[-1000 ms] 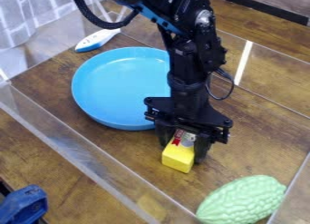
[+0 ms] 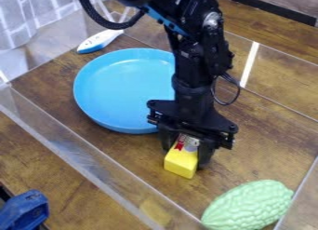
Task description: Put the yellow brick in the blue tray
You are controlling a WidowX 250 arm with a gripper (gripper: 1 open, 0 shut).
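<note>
The yellow brick (image 2: 181, 162) is on the brown table, its near end showing below my black gripper (image 2: 188, 145). The gripper's fingers come down around the brick's far part, where a patch of white and red shows. How tightly they stand against it is hidden by the gripper's dark body. Left of the arm is the round blue tray (image 2: 89, 87), empty where it can be seen; the arm covers part of its right side.
A pale green, ridged object (image 2: 247, 206) lies close by at the lower right. Behind the tray rests a blue and white item (image 2: 99, 41). Something blue (image 2: 22, 210) sits at the lower left corner, beyond a clear wall.
</note>
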